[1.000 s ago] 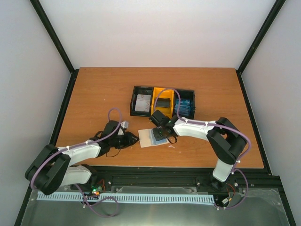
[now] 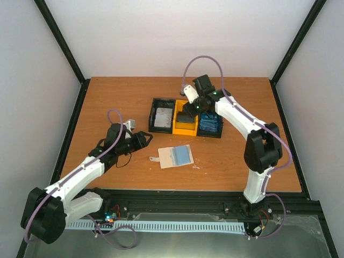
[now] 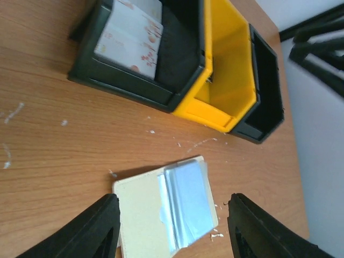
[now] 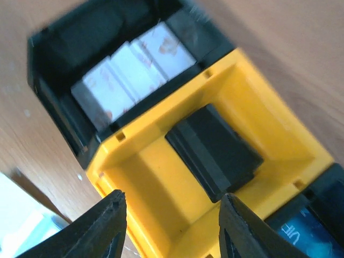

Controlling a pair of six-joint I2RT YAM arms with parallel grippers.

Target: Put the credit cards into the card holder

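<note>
An opened card holder [image 2: 166, 157], beige with a pale blue clear sleeve [image 2: 181, 155] on its right half, lies flat on the table. My left gripper hovers to the left of it, fingers apart and empty. Over the middle yellow bin [image 4: 145, 185] hangs my right gripper, its fingers spread with nothing between them. Inside that bin rests a dark block-shaped object [image 4: 212, 150]. Whitish printed cards [image 4: 134, 70] lie in the black bin on the left; blue packets [image 2: 208, 122] fill the right one. Whether any card is in the sleeve I cannot tell.
The row of three bins, with its black left bin [image 2: 161, 128], stands behind the card holder. Bare wooden table [image 2: 118, 97] surrounds them. Small white marks [image 3: 199, 144] dot the wood near the holder.
My right arm has swung from above the card holder up and back to the bins. The left gripper has drawn off to the left and slightly back. The holder stays put.
</note>
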